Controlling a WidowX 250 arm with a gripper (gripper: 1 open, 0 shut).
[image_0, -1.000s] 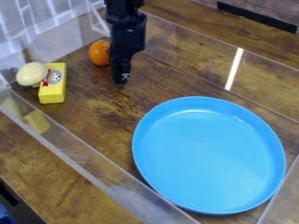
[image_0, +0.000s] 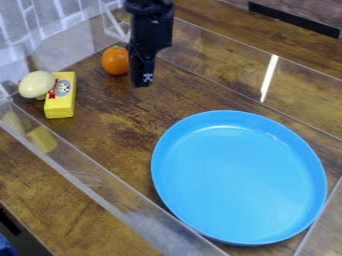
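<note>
The black gripper (image_0: 142, 76) hangs low at the upper middle, just right of an orange (image_0: 116, 61), with nothing visible between its fingers; it looks shut. A yellow box (image_0: 60, 100) with a printed face lies at the left, beside a pale egg-shaped object (image_0: 36, 84). A large blue plate (image_0: 238, 178) fills the lower right.
Clear plastic walls (image_0: 107, 195) border the wooden surface (image_0: 147, 120) on the left, front and back. The middle between the orange and the plate is bare.
The gripper has shifted slightly up and toward the back over the last second. The orange, box and plate look unmoved.
</note>
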